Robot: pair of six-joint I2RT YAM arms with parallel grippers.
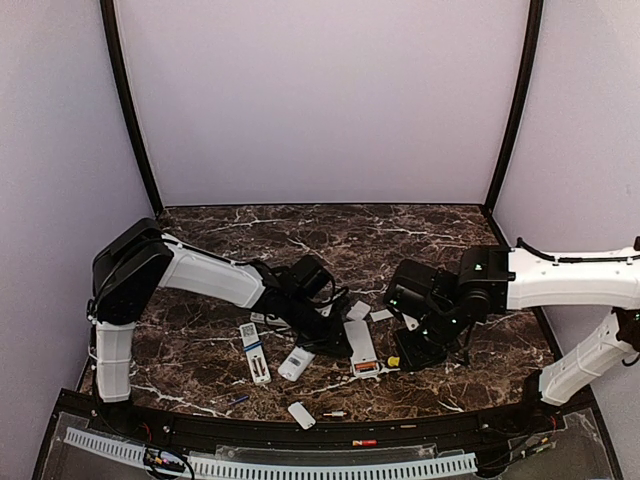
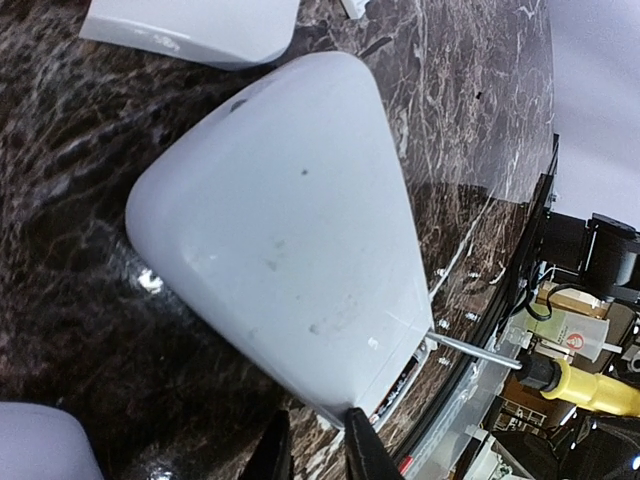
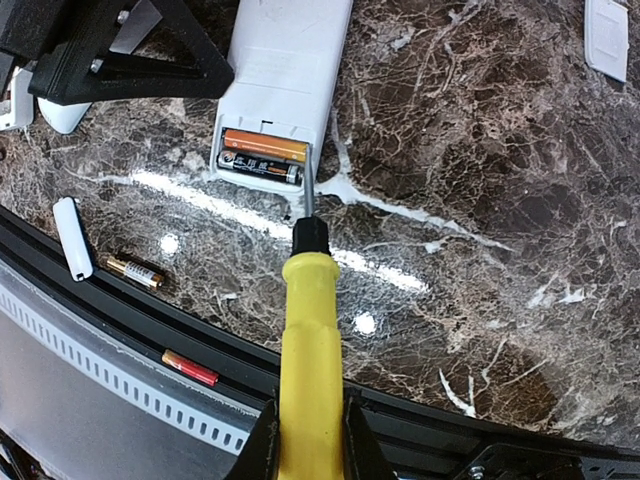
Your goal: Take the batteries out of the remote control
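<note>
The white remote (image 3: 280, 60) lies with its battery bay uncovered, holding an orange battery (image 3: 265, 145) and a black battery (image 3: 258, 166). My right gripper is shut on a yellow screwdriver (image 3: 310, 330), whose metal tip reaches the right end of the batteries. My left gripper is at the remote's left side; in its wrist view the fingertips are at the lower edge of the white body (image 2: 280, 230), and how far apart they are is hard to tell.
Other remotes (image 1: 254, 350), a loose white cover (image 1: 301, 414), a gold battery (image 3: 135, 273) and a red battery (image 3: 188, 366) lie left of and in front of the remote. Open marble table lies to the right.
</note>
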